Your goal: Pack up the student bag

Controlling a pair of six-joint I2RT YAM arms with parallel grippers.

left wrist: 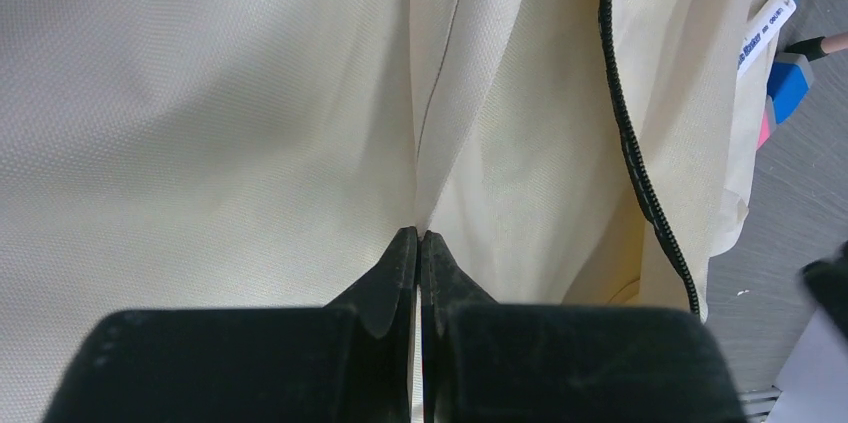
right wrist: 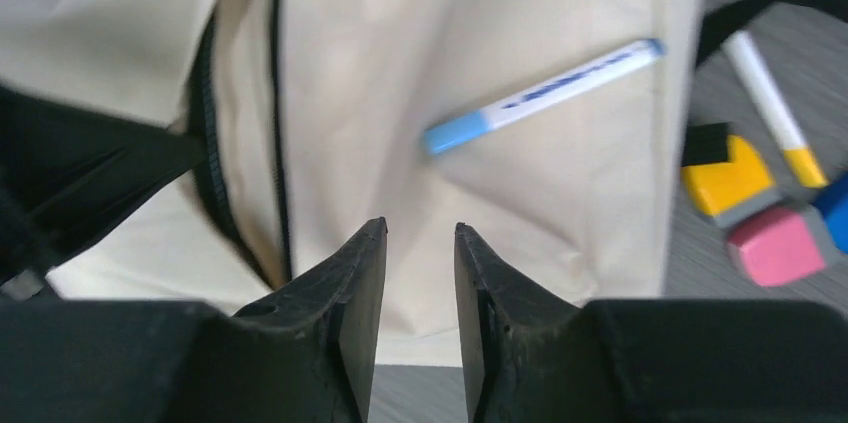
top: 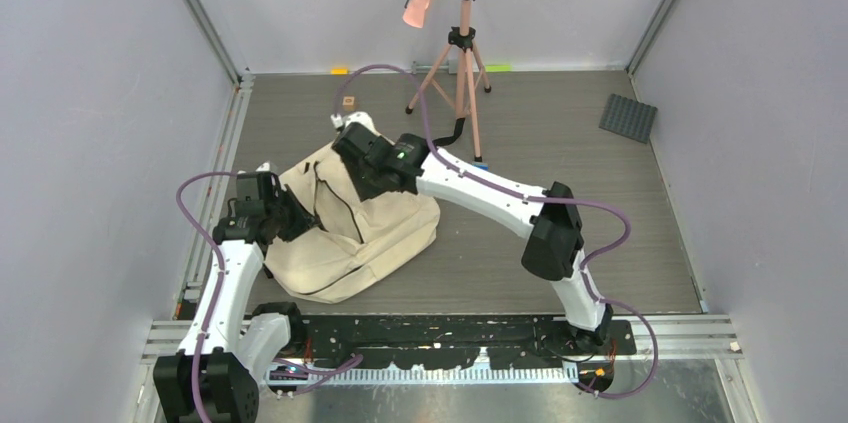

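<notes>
The cream student bag (top: 395, 228) lies on the floor at the left, its zipped mouth (right wrist: 277, 113) partly spread. My left gripper is shut on the fold of bag cloth (left wrist: 462, 73). My right gripper hangs over the bag, open, with nothing between its fingers. Ahead of those fingertips, the white-and-blue marker (right wrist: 560, 91) rests on the bag's outer cloth, beside the opening. That marker (left wrist: 768, 31) also shows at the upper right of the left wrist view.
Yellow (right wrist: 727, 175), pink (right wrist: 775, 246) and blue erasers (left wrist: 788, 83) lie beyond the bag's edge, near a white-and-yellow marker (right wrist: 775, 108). A pink tripod (top: 466, 73) stands at the back, with a dark ribbed pad (top: 628, 118) to the right.
</notes>
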